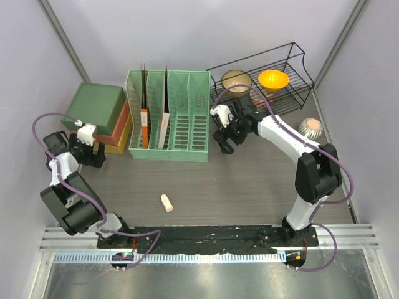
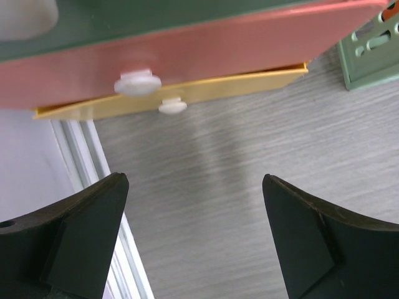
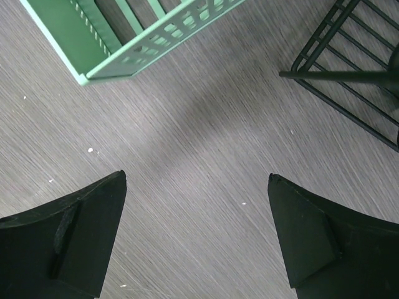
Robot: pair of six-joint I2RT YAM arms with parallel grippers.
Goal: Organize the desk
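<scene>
A stack of green (image 1: 93,103), red (image 2: 218,53) and yellow (image 2: 237,87) box-like items with white knobs stands at the left. My left gripper (image 1: 93,156) is open at its front, empty, with bare desk between the fingers. A green divided rack (image 1: 199,118) holds upright thin items. My right gripper (image 1: 224,140) is open and empty between that rack and the black wire shelf (image 1: 287,99), which holds a beige bowl (image 1: 234,78) and yellow bowl (image 1: 273,78).
A striped pot (image 1: 310,129) stands at the right. A small pale object (image 1: 166,202) lies front centre. The middle of the desk is otherwise clear. Walls border both sides.
</scene>
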